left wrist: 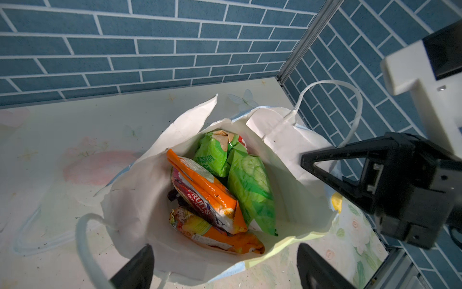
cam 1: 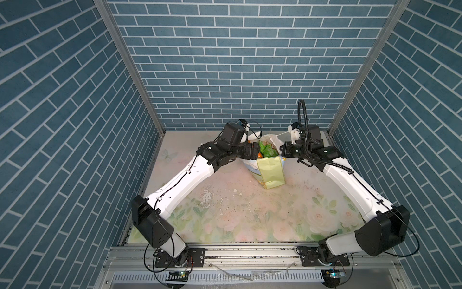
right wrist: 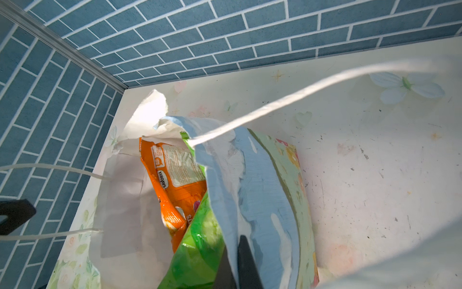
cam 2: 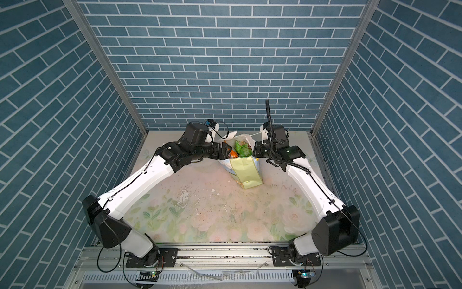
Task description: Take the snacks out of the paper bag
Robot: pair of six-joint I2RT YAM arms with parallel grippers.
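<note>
The paper bag (cam 1: 270,171) stands open on the table with snack packs inside: an orange pack (left wrist: 202,192), a green pack (left wrist: 251,195) and a smaller green pack (left wrist: 209,153); another orange pack (left wrist: 214,231) lies lower. My left gripper is open over the bag's near rim, nothing held, its fingertips blurred at the lower edge of the left wrist view. My right gripper is shut at the bag's right rim, which it appears to pinch by the blue edge. One of the bag's white string handles loops above that rim, the other is at the left rim.
The table (cam 1: 216,207) is clear around the bag, with free room in front and to the left. Tiled walls (cam 1: 240,72) enclose the back and both sides. Both arms reach inward from the front corners.
</note>
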